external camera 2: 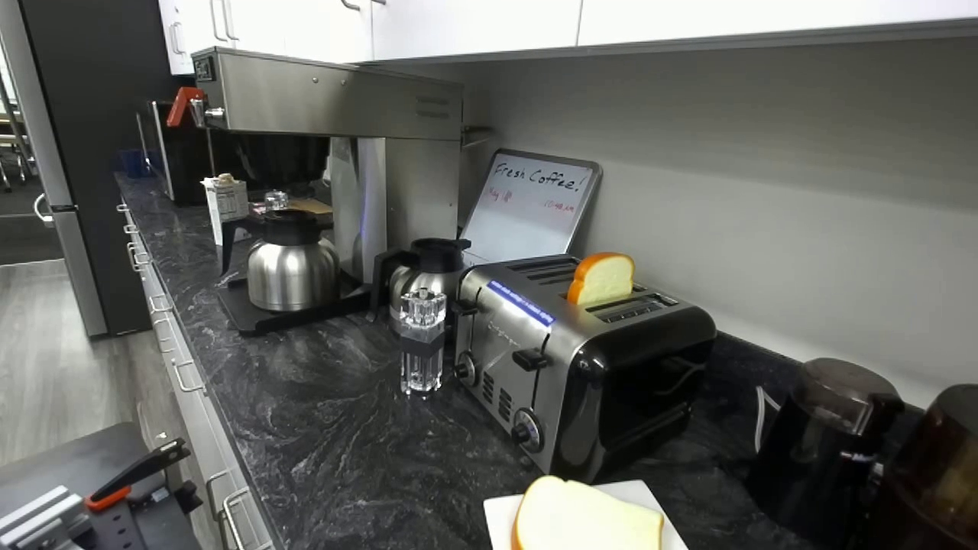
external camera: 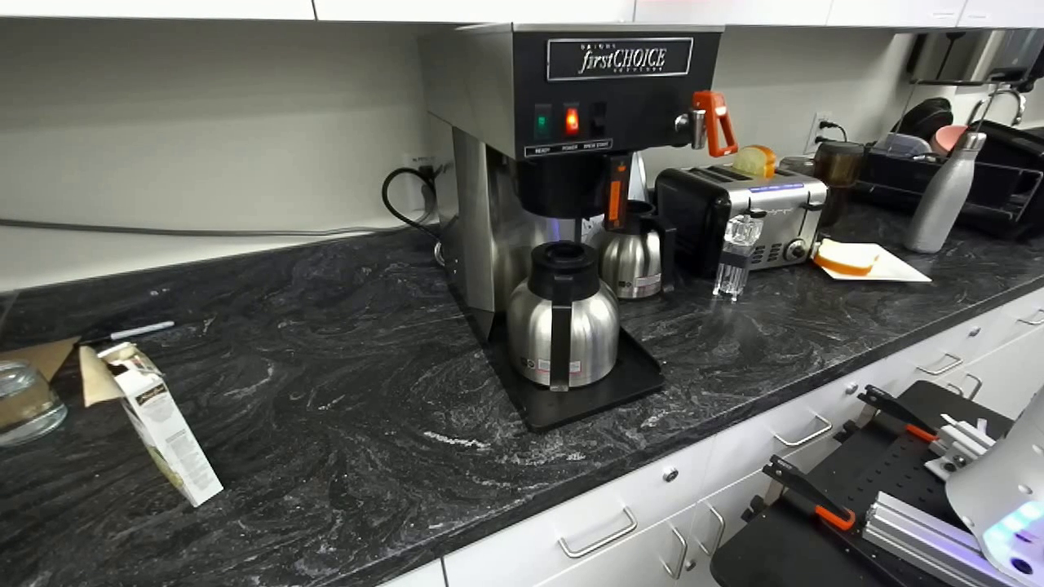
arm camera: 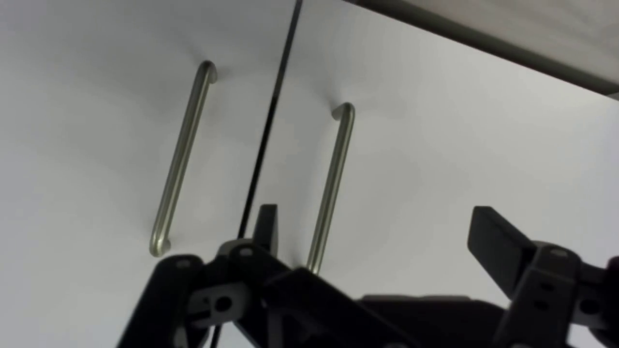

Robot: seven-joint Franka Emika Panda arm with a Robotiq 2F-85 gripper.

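In the wrist view my gripper stands open, its dark fingers wide apart with nothing between them. Behind it are white cabinet doors with two slim metal handles; the right handle [arm camera: 333, 185] runs down behind the gripper's left side, the left handle [arm camera: 183, 159] lies farther off. I cannot tell whether anything touches. A steel toaster [external camera 2: 587, 339] holds a slice of bread [external camera 2: 602, 278] upright in a slot. Another slice [external camera 2: 587, 518] lies flat on a white plate [external camera 2: 674, 536] beside it. The gripper shows in neither exterior view; only part of the arm [external camera: 1013, 489] does.
A coffee maker [external camera: 617, 93] with a steel carafe [external camera: 564, 333] occupies the middle of the counter. Near the toaster stand a second carafe [external camera: 631, 262] and a clear grinder [external camera: 736, 259]. An opened carton [external camera: 168, 430] sits at left. Upper cabinets [external camera 2: 779, 23] overhang the counter.
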